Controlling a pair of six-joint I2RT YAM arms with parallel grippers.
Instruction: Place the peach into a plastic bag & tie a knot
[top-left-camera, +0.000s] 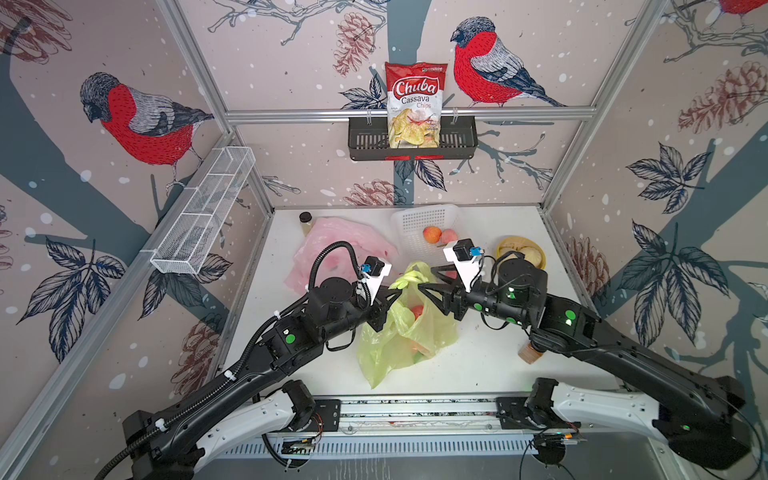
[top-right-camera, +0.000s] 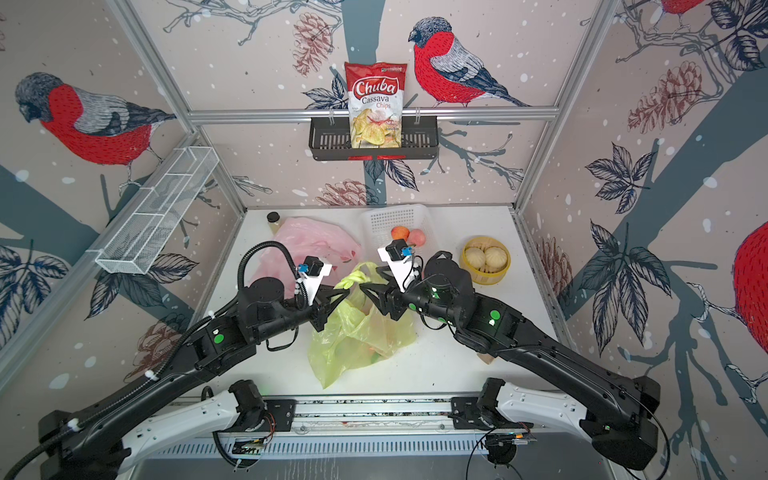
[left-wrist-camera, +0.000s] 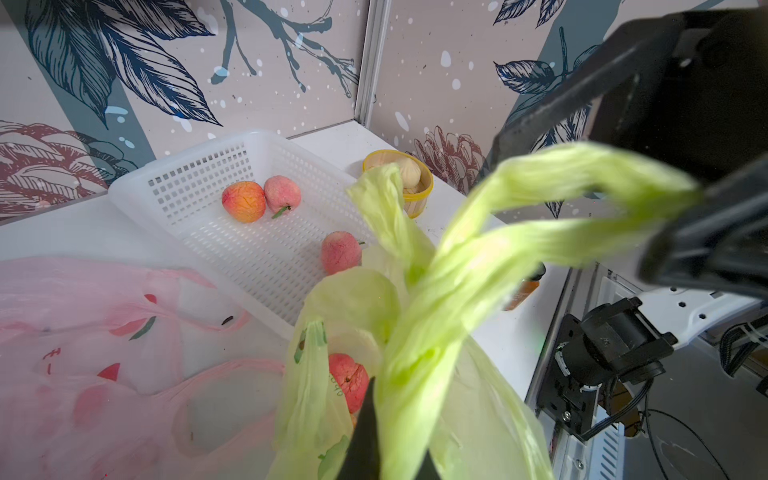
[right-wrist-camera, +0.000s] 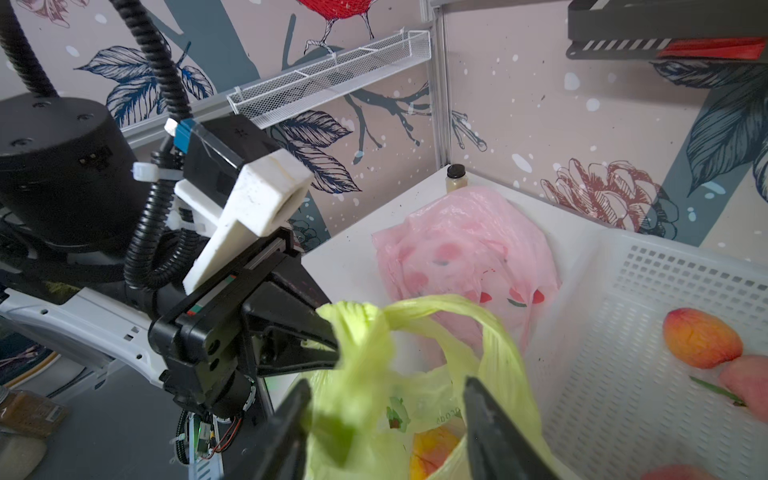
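A yellow-green plastic bag (top-left-camera: 404, 344) stands mid-table with red-orange fruit (left-wrist-camera: 346, 376) inside. Its twisted top rises between the grippers. My left gripper (top-left-camera: 393, 296) is shut on the bag's twisted plastic, seen large and blurred in the left wrist view. My right gripper (top-left-camera: 432, 284) is at the bag's top to the right, its blurred fingers (right-wrist-camera: 492, 432) apart; whether plastic is between them is hard to tell.
A white perforated basket (left-wrist-camera: 176, 196) with peaches is at the back; a pink bag (right-wrist-camera: 464, 248) lies back left. A yellow steamer (top-right-camera: 484, 276) is at the right, a shaker (top-right-camera: 273, 224) back left. Chips hang on a shelf above.
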